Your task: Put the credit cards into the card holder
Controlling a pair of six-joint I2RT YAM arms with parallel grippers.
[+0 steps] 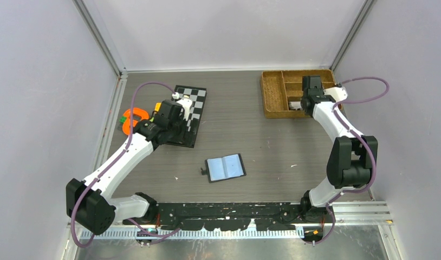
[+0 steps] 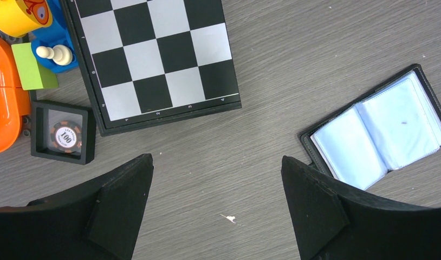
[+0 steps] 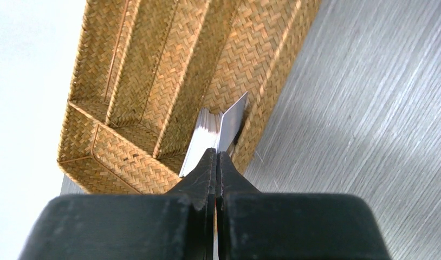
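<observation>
The card holder (image 1: 225, 167), a black folder with clear sleeves, lies spread flat at the front middle of the table. White cards (image 3: 199, 143) stand packed in a compartment of the woven tray. One thin card (image 3: 232, 123) rises from among them at a tilt, its near edge between the fingertips of my right gripper, which is shut on it. My left gripper is open and empty, above bare table between the chessboard and the holder. From the top, the right fingertips are hidden.
The woven tray (image 1: 272, 93) at the back right has several compartments with raised walls. At the left are a chessboard (image 2: 153, 59), a small black box (image 2: 63, 132) with a poker chip, and orange toy parts (image 2: 4, 103). Mid-table is free.
</observation>
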